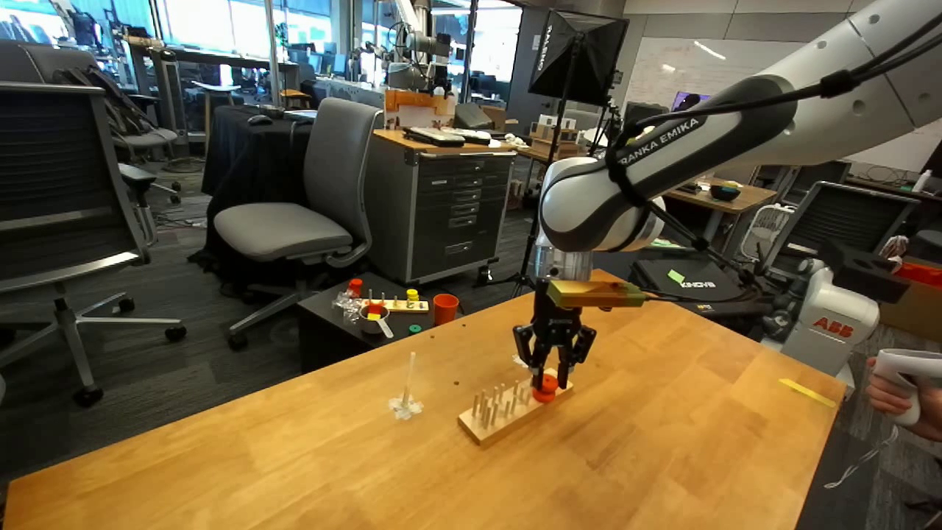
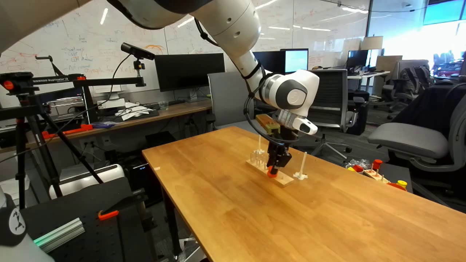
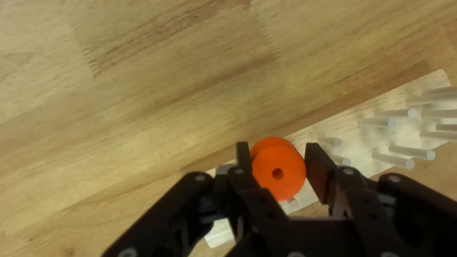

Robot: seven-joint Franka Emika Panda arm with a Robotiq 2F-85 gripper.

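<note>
An orange-red round piece with a hole in its centre (image 3: pixel 279 171) is between the fingertips of my gripper, which is shut on it. Beneath it, a second orange edge (image 3: pixel 270 141) shows, so the pieces look stacked. They are at one end of a pale wooden peg board (image 3: pixel 342 124). In exterior view 1 the fingers (image 1: pixel 563 375) point straight down over the red pieces (image 1: pixel 545 389) on the board's right end. Several thin pegs (image 1: pixel 496 402) stand bare on the rest of the board. Whether a peg runs through the held piece is hidden.
A lone upright stick (image 1: pixel 410 375) is fixed to the table left of the board; another stick (image 2: pixel 259 143) shows in exterior view 2. A low black side table holds an orange cup (image 1: pixel 445 308) and another peg board (image 1: pixel 394 305). Most of the tabletop (image 1: pixel 291 442) is clear.
</note>
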